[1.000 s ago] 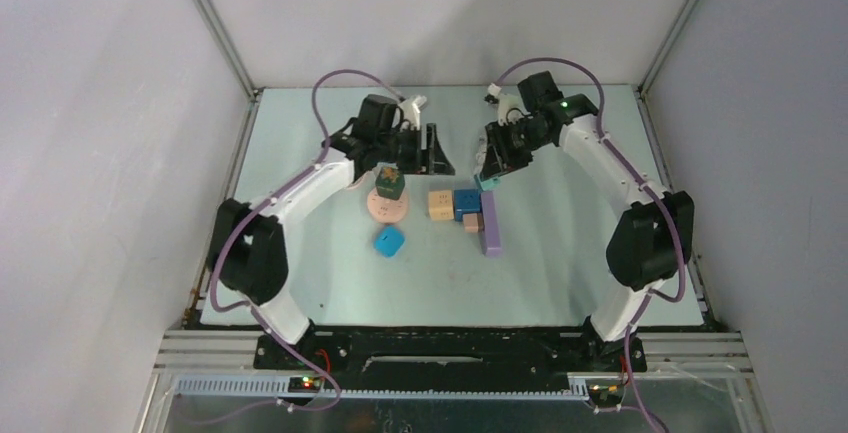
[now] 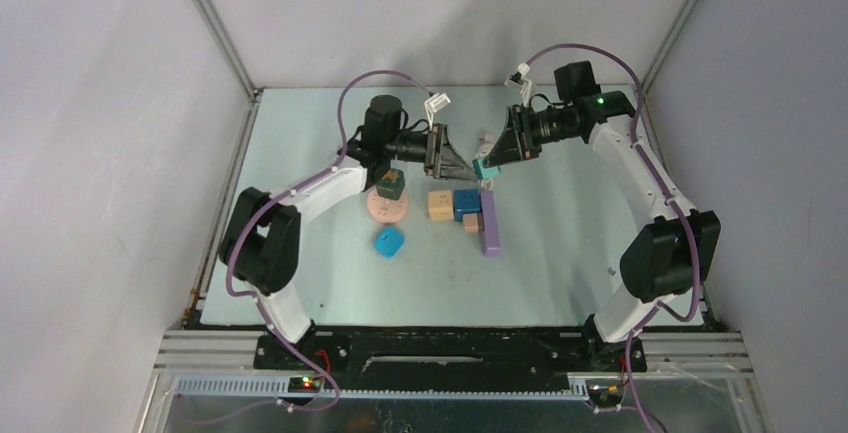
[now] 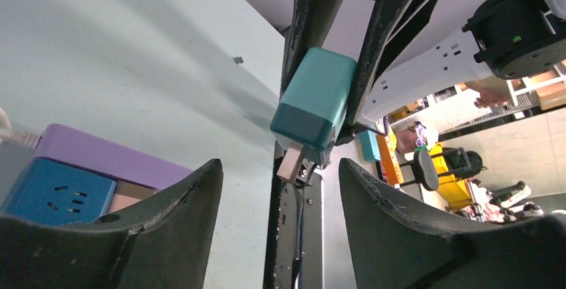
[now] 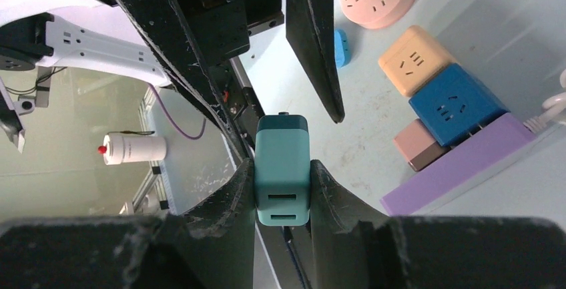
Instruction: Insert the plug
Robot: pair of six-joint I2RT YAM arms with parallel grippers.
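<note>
A teal plug (image 2: 487, 169) is gripped by my right gripper (image 2: 500, 158), which is raised near the table's middle. In the right wrist view the teal plug (image 4: 281, 169) sits upright between the fingertips; in the left wrist view its metal prong (image 3: 290, 162) points toward my left gripper. My left gripper (image 2: 455, 168) stands open just left of the plug, nothing between its fingers. Below are a blue socket block (image 4: 454, 105), a tan socket block (image 4: 414, 59) and a long purple strip (image 4: 460, 165).
A pink round socket (image 2: 387, 209) with a green block (image 2: 391, 184) on it lies left, a light-blue block (image 2: 389, 242) below it, a small pink block (image 4: 417, 142) by the strip. A white cable (image 4: 554, 105) lies behind. The right side of the table is clear.
Both arms have risen and shifted since a second ago, the right one rightward with the plug.
</note>
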